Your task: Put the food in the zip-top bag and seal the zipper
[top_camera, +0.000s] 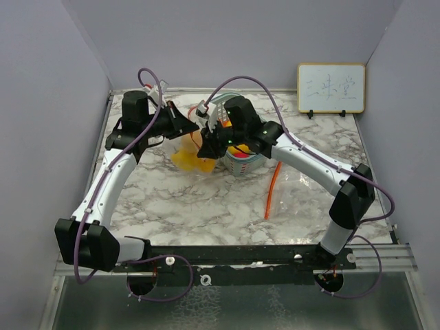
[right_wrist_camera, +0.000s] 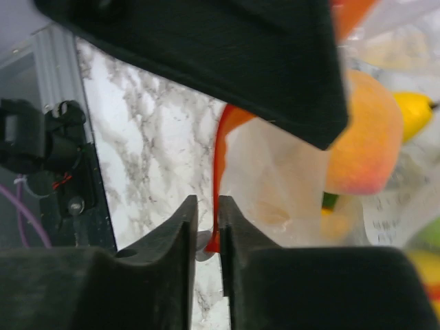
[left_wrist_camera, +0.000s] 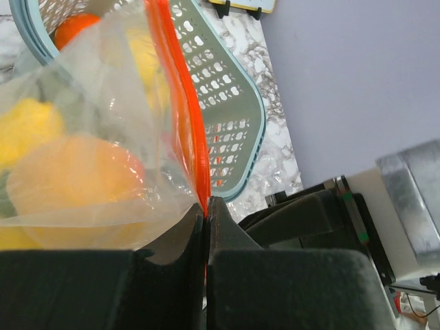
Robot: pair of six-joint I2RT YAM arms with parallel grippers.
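A clear bag (left_wrist_camera: 89, 69) with an orange zipper edge (left_wrist_camera: 180, 82) stands beside the basket, yellow and orange food (left_wrist_camera: 82, 172) inside it. My left gripper is shut on that orange edge, which runs up from its fingertips. In the top view my left gripper (top_camera: 197, 128) is at the bag's mouth, close to my right gripper (top_camera: 205, 150). The right wrist view shows my right gripper part open, with the orange zipper edge (right_wrist_camera: 219, 161) running down into the gap between its fingertips. An orange round food (right_wrist_camera: 364, 134) shows through the plastic.
A pale green basket (left_wrist_camera: 237, 117) with more food stands right against the bag. Another flat clear bag with an orange strip (top_camera: 273, 191) lies to the right. A whiteboard (top_camera: 331, 88) stands at the back; the front table is clear.
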